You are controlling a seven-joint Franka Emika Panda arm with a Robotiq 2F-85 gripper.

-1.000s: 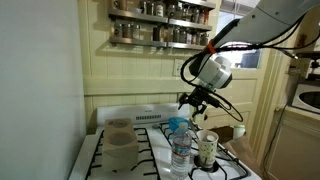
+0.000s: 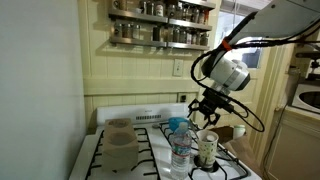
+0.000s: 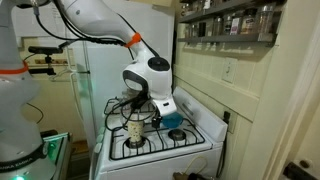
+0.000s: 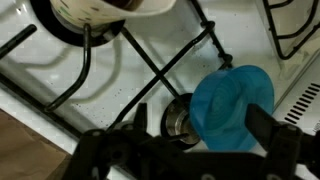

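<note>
My gripper (image 2: 203, 116) hangs above the right part of the stove, fingers apart and pointing down, with nothing between them. In the wrist view a blue rounded vessel (image 4: 237, 100) lies on the stove, partly behind the right finger (image 4: 264, 124). It shows at the back of the stove as a blue patch (image 2: 178, 123). A pale patterned cup (image 2: 207, 149) stands upright on the front right burner, below and in front of the gripper. Only part (image 4: 108, 10) of it enters the wrist view, at the top left.
A clear water bottle (image 2: 181, 150) stands left of the patterned cup. Farther left sits a tan block (image 2: 120, 146). Black burner grates (image 4: 160, 73) cover the white stove. Spice shelves (image 3: 235, 28) hang on the back wall.
My gripper has moved right and slightly down in exterior view 1, away from the blue vessel and nearer the patterned cup. The objects on the stove have stayed in place.
</note>
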